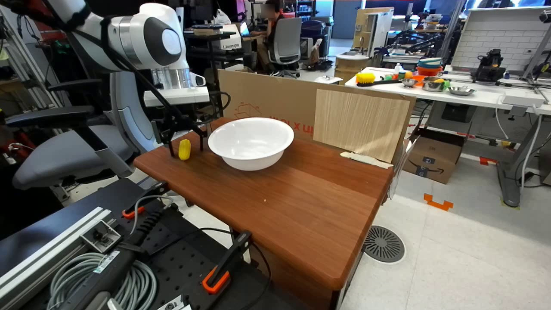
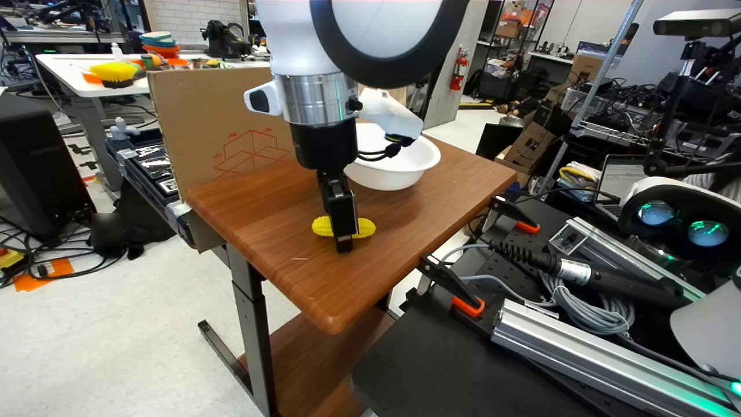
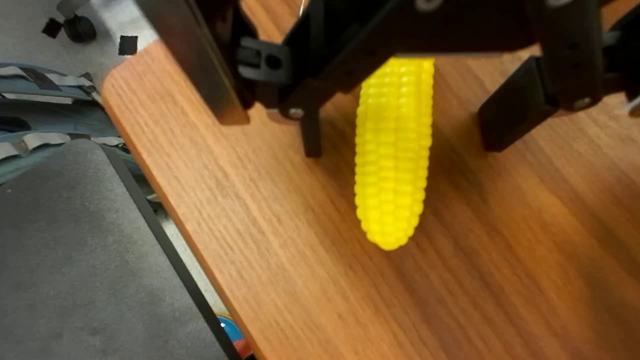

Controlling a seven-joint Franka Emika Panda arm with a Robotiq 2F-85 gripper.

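Note:
A yellow toy corn cob (image 3: 393, 162) lies on the brown wooden table, and in exterior view 1 the same corn (image 1: 184, 149) is near the table's left end. My gripper is lowered around it, one finger on each side, with gaps between the corn and both fingers in the wrist view. In exterior view 2 a dark finger of the gripper (image 2: 343, 243) crosses in front of the corn (image 2: 366, 227) and hides its middle. The fingers are part open and grip nothing. A white bowl (image 1: 251, 139) stands upright close by, seemingly empty.
A cardboard panel (image 1: 273, 98) walls the table's back edge. The wooden tabletop (image 1: 289, 201) is clear right of the bowl. Black clamps (image 1: 232, 258) grip the front edge beside a dark bench with cables. A grey chair (image 1: 82, 155) stands past the left end.

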